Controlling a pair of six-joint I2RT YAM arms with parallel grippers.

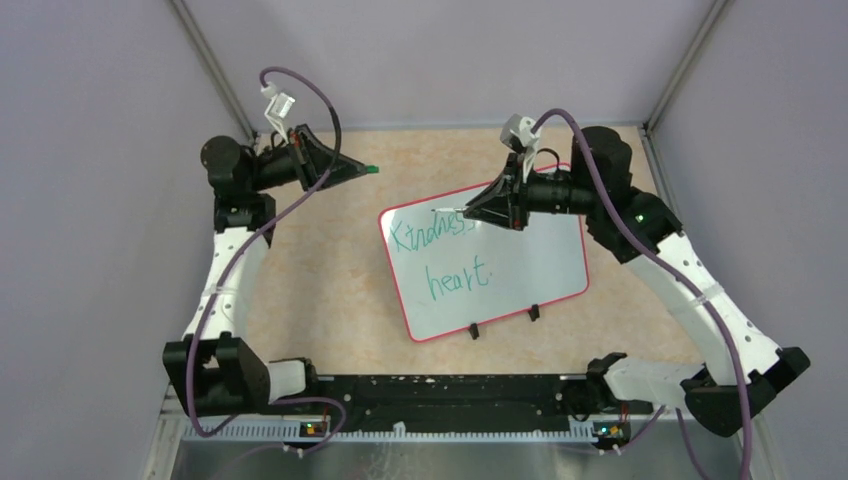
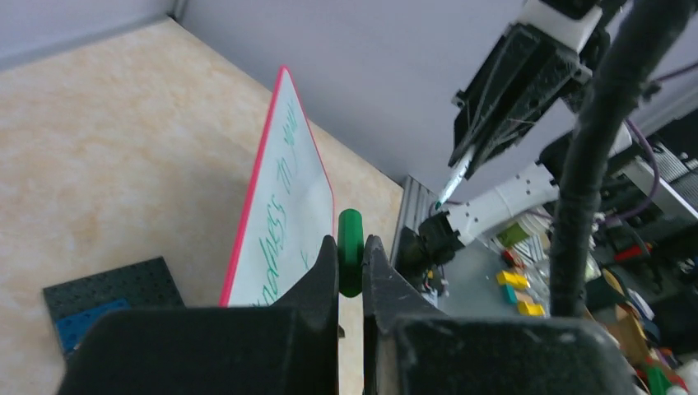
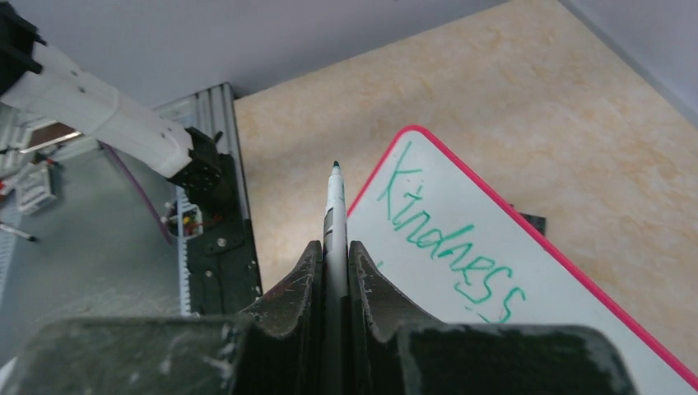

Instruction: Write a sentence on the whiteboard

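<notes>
The whiteboard (image 1: pixel 490 280) with a red rim carries green handwriting, "Kindness" on top and "heart." below; part of the upper line is hidden behind my right arm. My right gripper is shut on a white marker (image 3: pixel 336 197) with a green tip pointing left, held over the board's upper part. My left gripper, left of the board in the top view, is shut on a small green object (image 2: pixel 351 230), seemingly a marker cap.
A dark pad (image 2: pixel 111 288) with a blue piece lies beside the board in the left wrist view. Bare tabletop (image 1: pixel 320 280) lies left of the board. Walls close the sides and back.
</notes>
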